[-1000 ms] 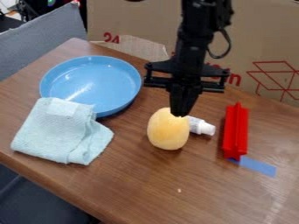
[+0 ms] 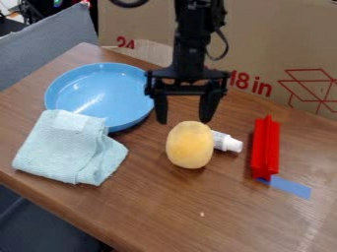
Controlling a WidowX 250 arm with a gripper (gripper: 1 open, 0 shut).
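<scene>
My black gripper (image 2: pixel 184 106) hangs open over the wooden table, just above and behind a yellow, rounded object (image 2: pixel 188 146), with nothing visible between its fingers. A white tube (image 2: pixel 227 143) lies partly behind the yellow object, to its right. A blue plate (image 2: pixel 93 93) sits at the left, beside the gripper. A folded light-blue cloth (image 2: pixel 69 148) lies at the front left. A red elongated object (image 2: pixel 263 150) lies at the right.
A cardboard sheet (image 2: pixel 277 59) stands along the back. Blue tape (image 2: pixel 294 188) is on the table at the right. The front middle and right of the table (image 2: pixel 198 217) are clear.
The gripper has moved left, toward the plate, from above the white tube and red object's side. The objects on the table have not visibly moved.
</scene>
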